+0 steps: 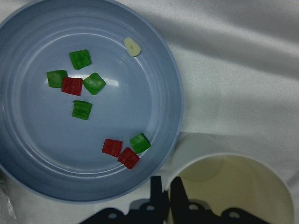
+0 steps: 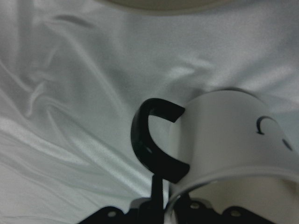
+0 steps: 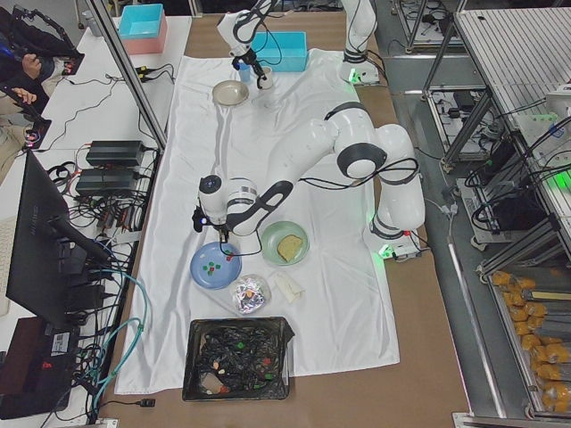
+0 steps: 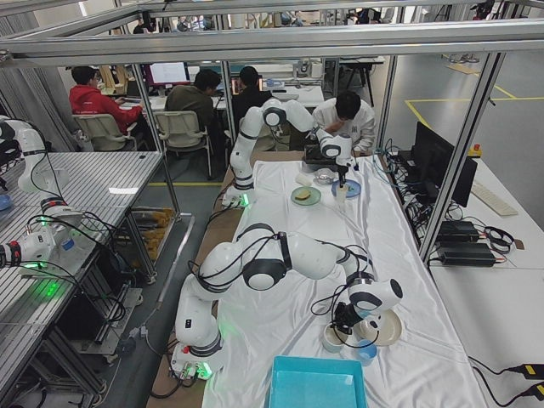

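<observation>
My left gripper is shut on the rim of a pale cup (image 1: 233, 186), held beside a blue plate (image 1: 140, 88) that carries several green and red square pieces and one small pale piece (image 1: 132, 47). In the right wrist view my right gripper is shut on the rim of a white mug (image 2: 224, 130) with a black handle (image 2: 142, 140). In the camera right view this mug (image 4: 334, 340) stands next to a blue cup (image 4: 365, 352) and a beige bowl (image 4: 389, 330).
A green plate (image 3: 296, 234) with a yellow item, a foil-covered item (image 3: 251, 293) and a black-lined bin (image 3: 236, 357) lie near the left arm. A turquoise tray (image 4: 316, 382) sits by the right arm. The cloth's middle is fairly clear.
</observation>
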